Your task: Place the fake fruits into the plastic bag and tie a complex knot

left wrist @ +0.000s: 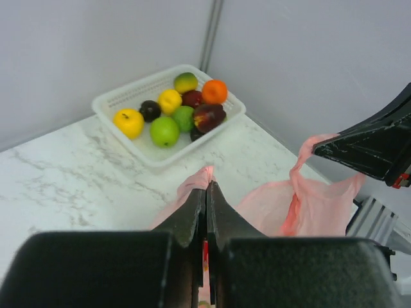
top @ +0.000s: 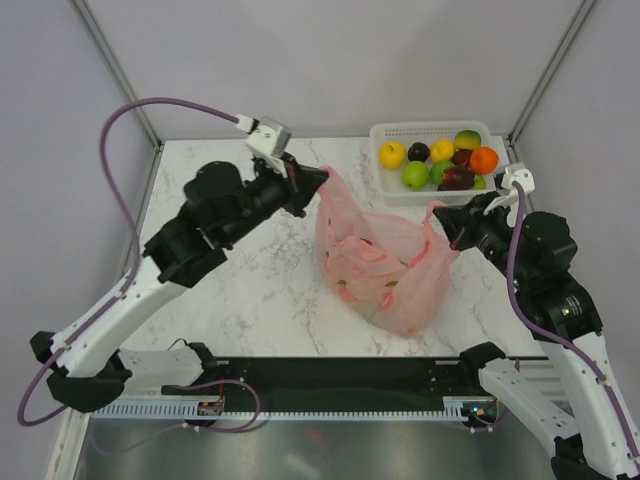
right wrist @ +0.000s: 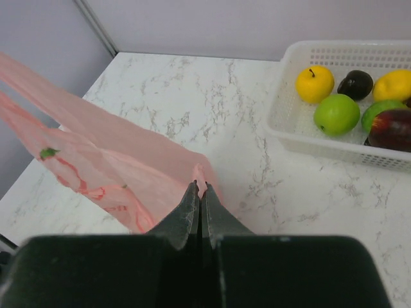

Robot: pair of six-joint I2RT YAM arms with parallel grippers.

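Observation:
The pink plastic bag (top: 385, 270) is stretched over the table between both grippers. My left gripper (top: 316, 180) is shut on one corner, lifted toward the back left; its fingertips pinch the film in the left wrist view. My right gripper (top: 454, 236) is shut on the other side of the bag at the right, pinching a pink tip in its wrist view. The fake fruits sit in a white basket at the back right, among them a green apple (right wrist: 337, 115), a yellow one (right wrist: 314, 85) and an orange (top: 483, 160).
The white basket (top: 385, 188) stands behind the bag on the marble table (top: 220, 320). The table's left part and front middle are bare apart from the arm over them. Grey walls border the back and sides.

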